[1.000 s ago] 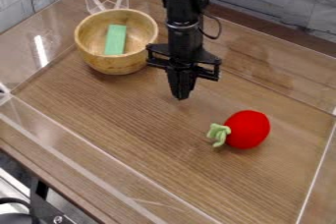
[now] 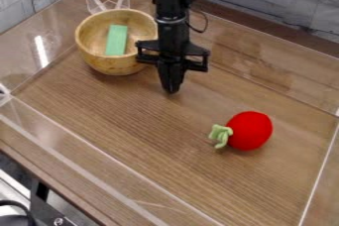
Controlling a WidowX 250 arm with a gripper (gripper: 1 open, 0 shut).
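The black robot arm reaches down from the top centre, its gripper (image 2: 169, 79) low over the wooden table, just right of a tan bowl (image 2: 130, 63). Whether its fingers are open or shut is hard to tell at this size. In the bowl stands a light green block (image 2: 115, 39). A red tomato-like object (image 2: 249, 131) with a pale green stem lies apart at the lower right.
The wooden table (image 2: 119, 161) is clear across the front and centre. A pale object shows at the left edge and a dark round object at the bottom left corner.
The arm and gripper have moved left, nearer the bowl. The red object and the bowl look unmoved.
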